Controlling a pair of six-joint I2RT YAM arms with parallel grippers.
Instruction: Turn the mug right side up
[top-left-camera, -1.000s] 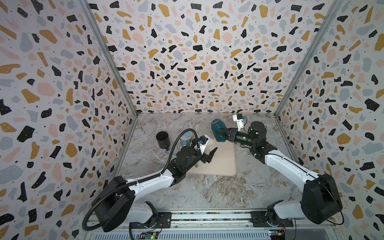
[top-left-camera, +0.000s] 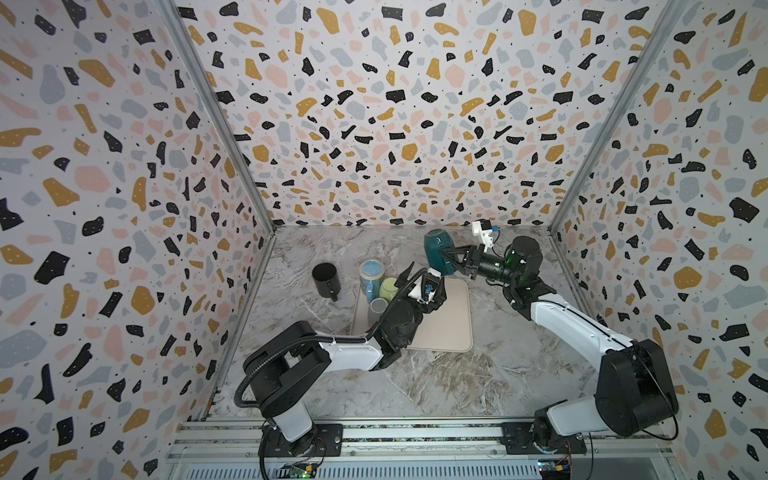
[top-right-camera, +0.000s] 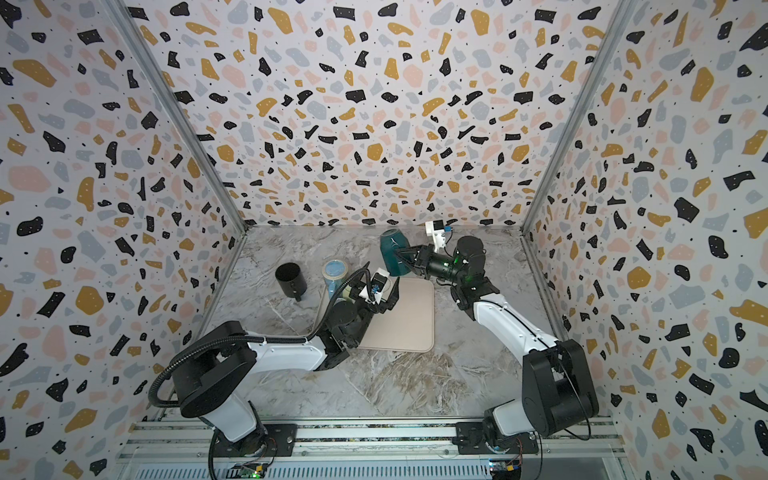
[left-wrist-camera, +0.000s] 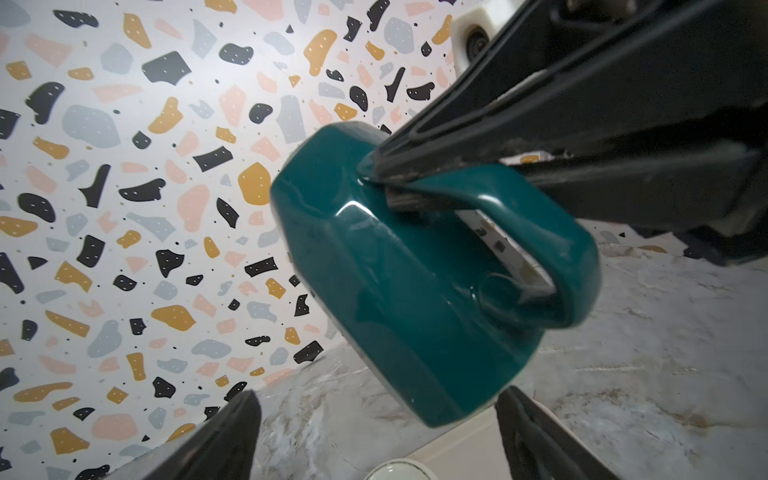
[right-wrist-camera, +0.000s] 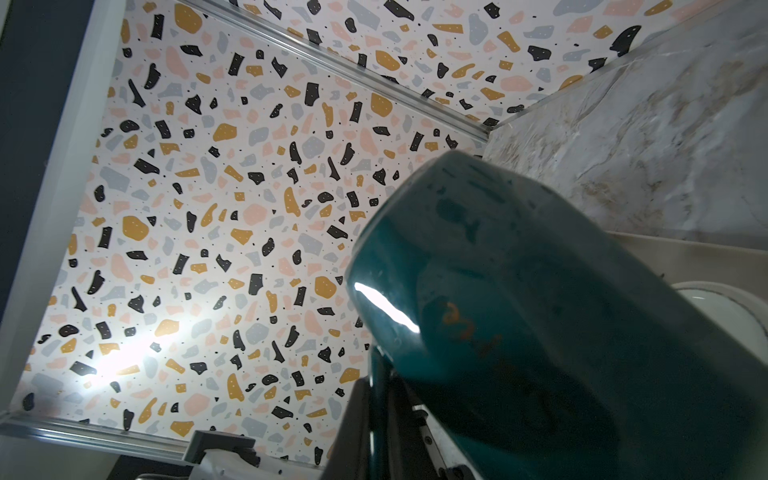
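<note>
The teal mug (top-left-camera: 437, 252) hangs tilted above the back of the tray (top-left-camera: 456, 320). My right gripper (top-left-camera: 456, 257) is shut on its handle; in the left wrist view the dark fingers (left-wrist-camera: 512, 136) reach to the handle's upper end, and the handle loop (left-wrist-camera: 580, 264) shows below them. In the right wrist view the mug (right-wrist-camera: 544, 320) fills much of the frame; which end is its opening cannot be told. My left gripper is open, its two fingers apart at the bottom of its own view, nothing between them. The mug is ahead of it, not touched.
A black mug (top-left-camera: 326, 280) stands at the left. A blue cup (top-left-camera: 371, 276), a green cup (top-left-camera: 389, 289) and a pale cup (top-left-camera: 378, 305) stand at the tray's left side, near the left arm. The tray's right part is bare.
My left gripper has moved right and toward the back, closer to the mug, and turned. My right gripper has lifted the teal mug slightly and moved a little toward the back.
</note>
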